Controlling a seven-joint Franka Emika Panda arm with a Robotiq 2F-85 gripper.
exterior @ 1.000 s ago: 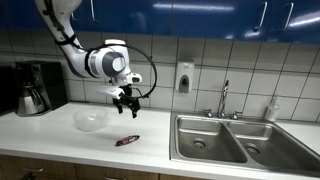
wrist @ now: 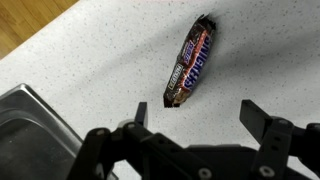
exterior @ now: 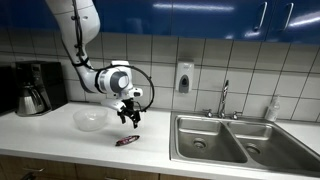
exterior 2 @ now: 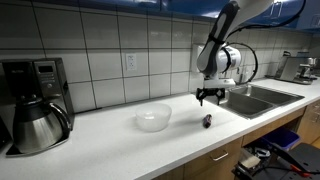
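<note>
A Snickers bar (wrist: 190, 62) in a dark wrapper lies on the white speckled counter; exterior view 1 shows the bar (exterior: 127, 140) left of the sink, near the front edge. My gripper (exterior: 129, 120) is open above the counter, a little behind the bar. Seen from the wrist, the fingers (wrist: 141, 117) stand apart with bare counter between their tips, and the bar is just ahead of the gap. Exterior view 2 also has the gripper (exterior 2: 210, 98) above and beyond the bar (exterior 2: 207, 121), not touching it.
A clear or white bowl (exterior 2: 153, 118) stands on the counter by the arm. Farther left is a coffee maker (exterior 2: 38, 105) with a steel carafe. The double sink (exterior: 180, 140) opens to the right of the bar. Counter around the bar is free.
My gripper has come down toward the counter over the last second. The bar and the bowl have stayed where they were.
</note>
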